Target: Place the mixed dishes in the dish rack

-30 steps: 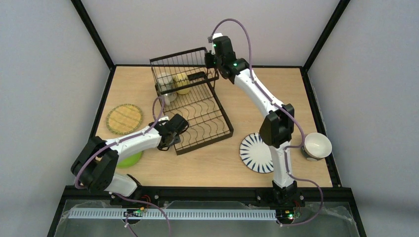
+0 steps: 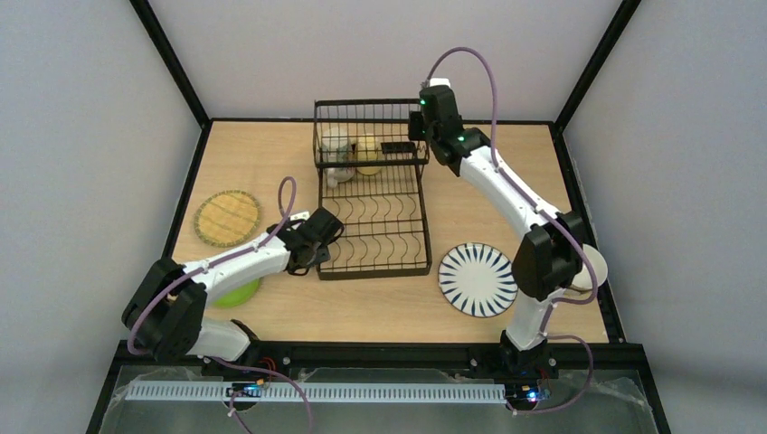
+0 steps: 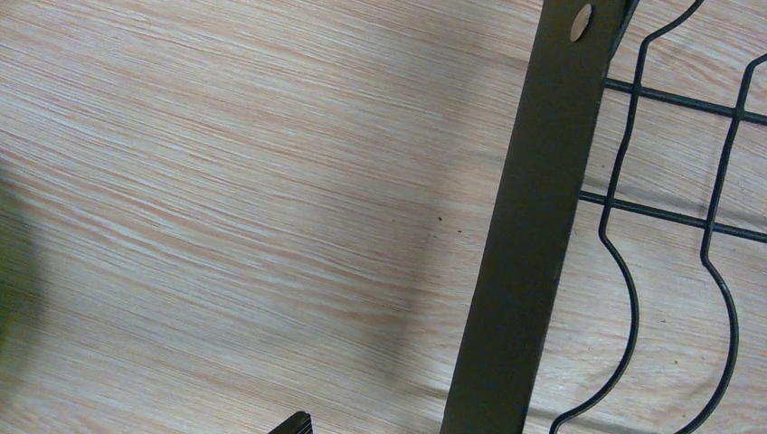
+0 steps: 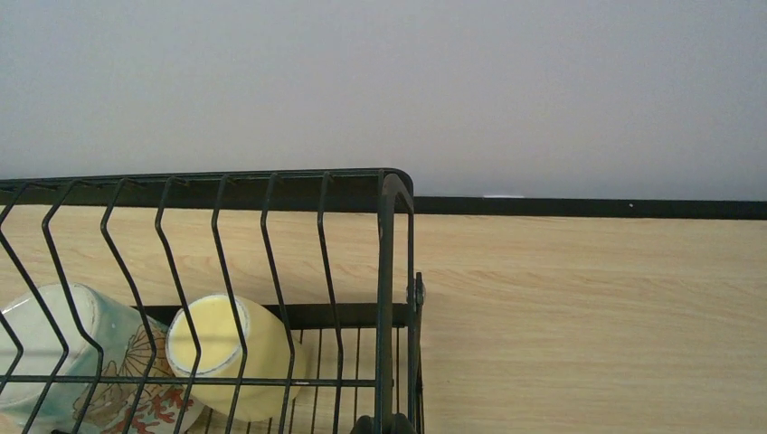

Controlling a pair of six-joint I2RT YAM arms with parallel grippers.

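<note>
The black two-tier dish rack [image 2: 374,272] stands mid-table, nearly square to the table edges. Under its upper basket stand a yellow cup [image 4: 244,353] and a patterned pale-green cup [image 4: 99,334]. My right gripper is shut on the basket's right end bar, a fingertip on either side. My left gripper stands open at the rack's front left corner; one of its fingertips [image 3: 294,423] shows, the other is hidden by the rack's bar. A blue-striped white plate [image 2: 478,280] lies right of the rack.
At the left lie a yellow woven round piece [image 2: 227,218] and a green dish [image 2: 237,295], partly under my left arm. A white bowl [image 2: 593,265] sits at the right edge, partly behind my right arm. The rack's lower tier is empty except for the cups at its back.
The rack has turned from slanted to nearly straight, its back end swinging right along with my right gripper. The left gripper has stayed almost in place.
</note>
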